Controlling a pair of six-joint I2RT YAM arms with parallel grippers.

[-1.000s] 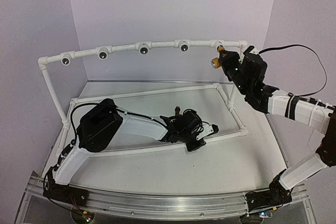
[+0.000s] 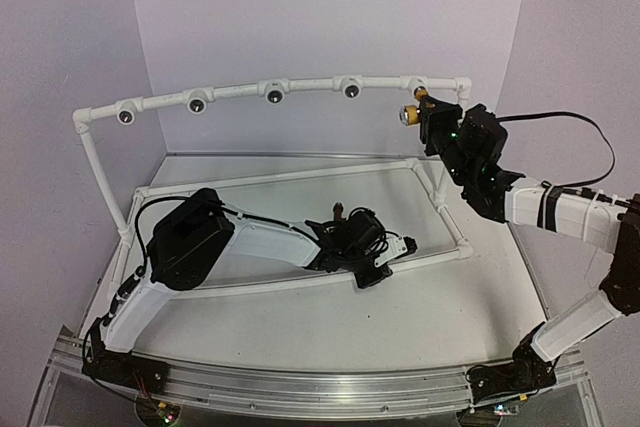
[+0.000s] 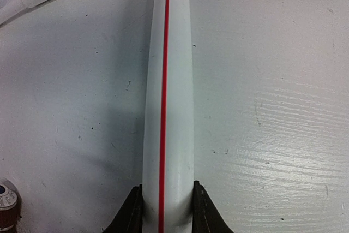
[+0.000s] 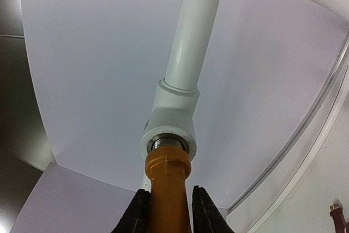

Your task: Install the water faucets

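Note:
In the right wrist view, an orange faucet (image 4: 168, 184) sits between the fingers of my right gripper, which is shut on it. Its silver thread (image 4: 168, 143) meets the mouth of a white tee socket (image 4: 172, 124), with part of the thread still showing. From above, this socket (image 2: 414, 83) is the rightmost on the upper pipe, and the faucet's other end (image 2: 409, 115) points left. Low at the front, my left gripper is shut around a white pipe with a red stripe (image 3: 177, 107), the frame's lower front bar.
Several empty sockets (image 2: 274, 94) line the upper pipe (image 2: 235, 90) to the left. Another faucet (image 2: 338, 211) stands on the white floor behind my left gripper. The left forearm (image 2: 270, 244) lies across the frame's lower part. Front floor (image 2: 300, 332) is clear.
My right wrist has turned slightly at the socket; the faucet's free end has shifted a little up and left. The right arm's cable hangs lower. My left arm has kept still.

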